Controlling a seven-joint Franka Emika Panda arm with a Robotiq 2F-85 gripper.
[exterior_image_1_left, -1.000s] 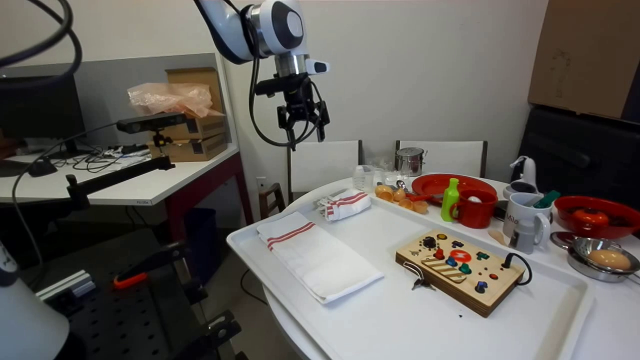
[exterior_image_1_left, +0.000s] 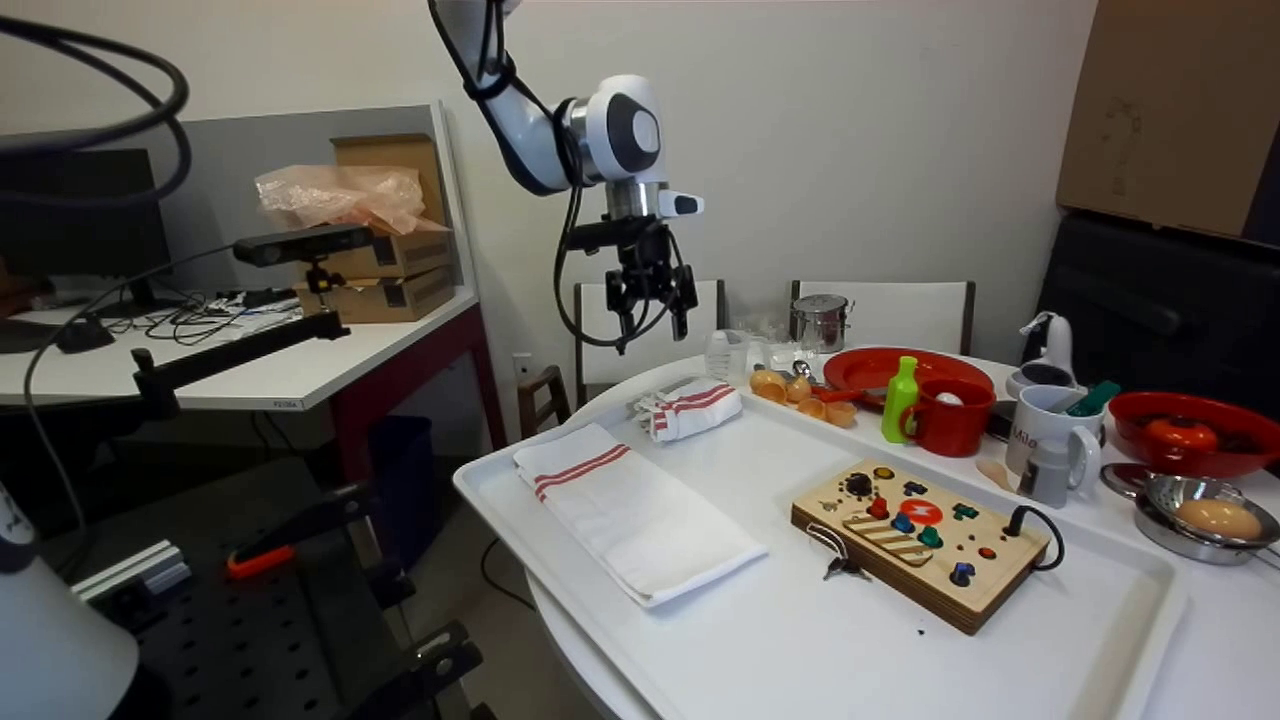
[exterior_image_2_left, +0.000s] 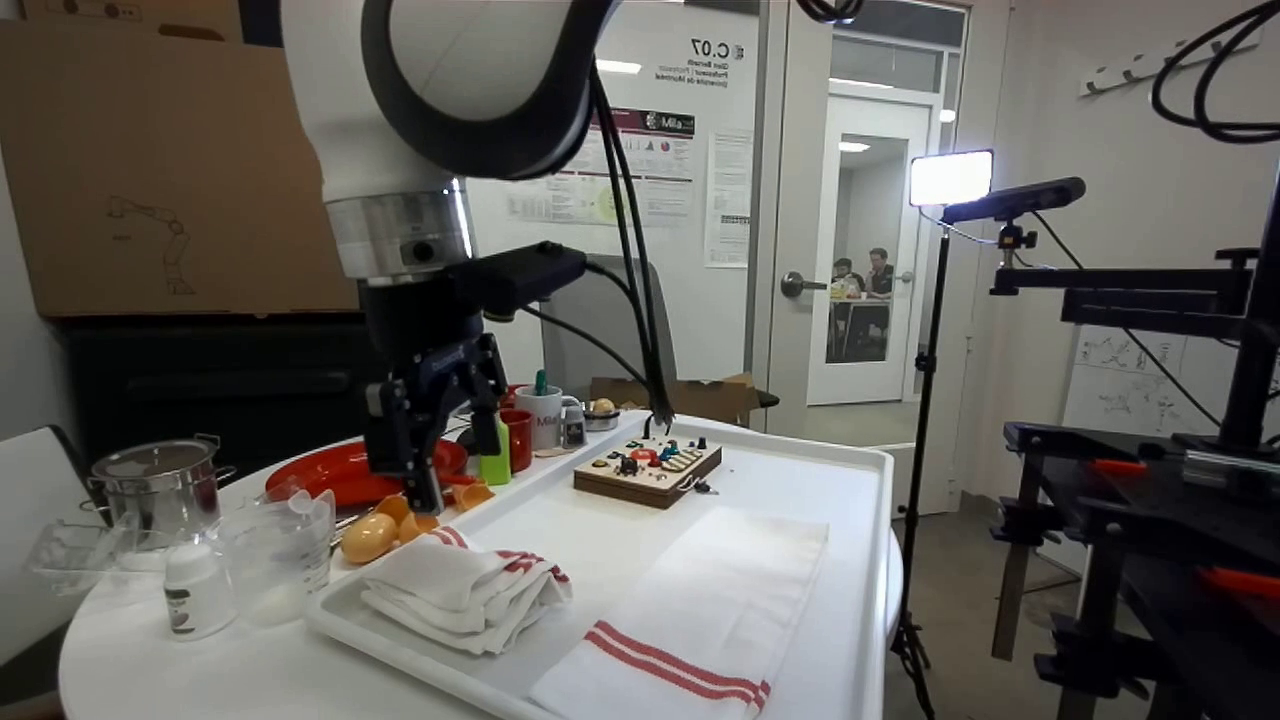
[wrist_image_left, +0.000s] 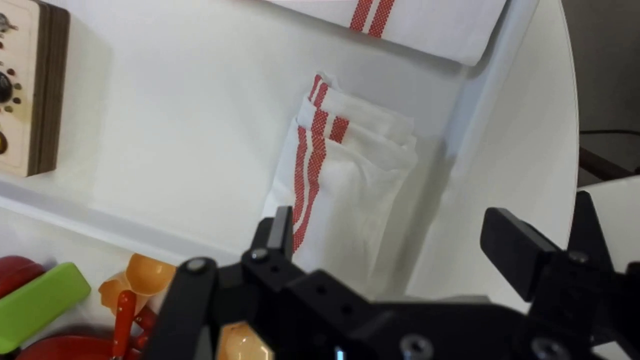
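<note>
My gripper (exterior_image_1_left: 655, 329) hangs in the air above the far left end of the white tray, open and empty. In the wrist view its fingers (wrist_image_left: 279, 231) stand wide apart. Between and beyond them, lower down on the tray, lies a bunched white cloth (wrist_image_left: 354, 180) with red stripes; the gripper does not touch it. A second white cloth (exterior_image_1_left: 642, 522) with red stripes lies folded flat on the tray (exterior_image_1_left: 720, 642). Right of it on the tray sits a wooden board with knobs and switches (exterior_image_1_left: 918, 540), a small key hanging at its side.
Along the tray's far side stand a green bottle (exterior_image_1_left: 900, 400), a red mug (exterior_image_1_left: 949, 418), a white mug (exterior_image_1_left: 1041, 426), orange eggshells (exterior_image_1_left: 786, 386) and a red plate (exterior_image_1_left: 870, 366). Clear plastic cups (exterior_image_2_left: 278, 552) and a steel pot (exterior_image_2_left: 160, 486) are near the gripper. The tray's middle is bare.
My arm has moved down and to the right in exterior view 1, bringing the open gripper closer to the table. The cloths, board and other objects have stayed in place.
</note>
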